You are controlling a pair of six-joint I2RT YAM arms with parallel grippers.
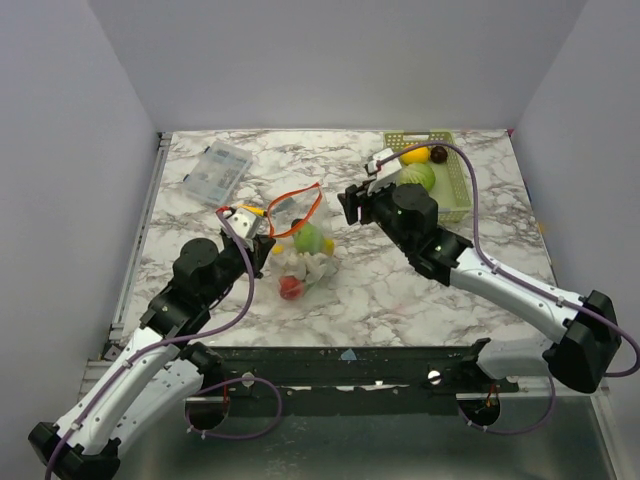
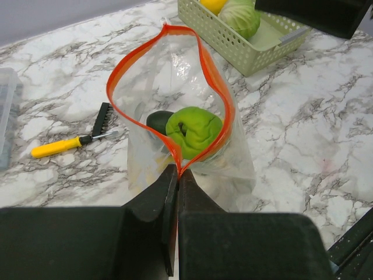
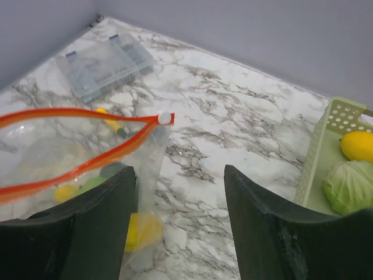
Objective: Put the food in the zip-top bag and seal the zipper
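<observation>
The zip bag (image 1: 298, 260) has its orange zipper rim raised in a loop. Inside lie a green pepper (image 2: 192, 131), a dark green item (image 2: 157, 120), a yellow item (image 3: 143, 230) and a red item (image 1: 291, 287). My left gripper is shut on the bag's edge, at the near end of the zipper. My right gripper (image 1: 355, 205) is apart from the bag, up and to its right, its fingers spread with nothing seen between them.
A green basket (image 1: 455, 200) with cabbage, a yellow food and a dark item stands at back right. A clear case (image 1: 215, 173) lies at back left. A yellow-handled tool (image 2: 55, 147) and a black piece (image 2: 100, 122) lie behind the bag.
</observation>
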